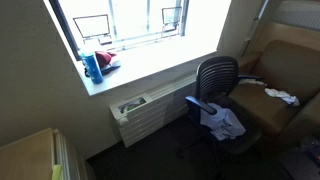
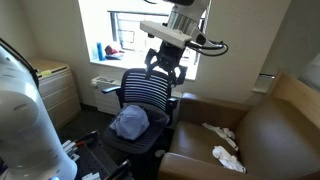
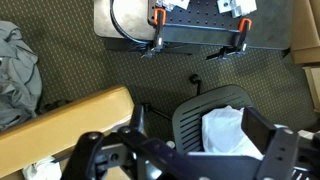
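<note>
My gripper [image 2: 165,68] hangs high in the air, pointing down, with its fingers apart and nothing seen between them. Below and behind it in exterior view 2 is a black mesh office chair [image 2: 145,88], with a pale crumpled cloth [image 2: 130,122] on its seat. That cloth [image 3: 226,130] also shows in the wrist view, far below and partly cut off by the dark fingers [image 3: 258,130]. Two white cloths lie on the brown couch, one farther back [image 2: 218,131] and one nearer [image 2: 228,158]. The gripper does not show in exterior view 1.
A blue bottle [image 1: 93,68] and a red item [image 1: 105,58] stand on the windowsill [image 1: 150,62]. The brown couch [image 2: 195,112] is right of the chair. Orange-handled clamps [image 3: 158,17] sit along a metal table edge [image 3: 200,42]. A grey cloth [image 3: 15,75] lies at the left.
</note>
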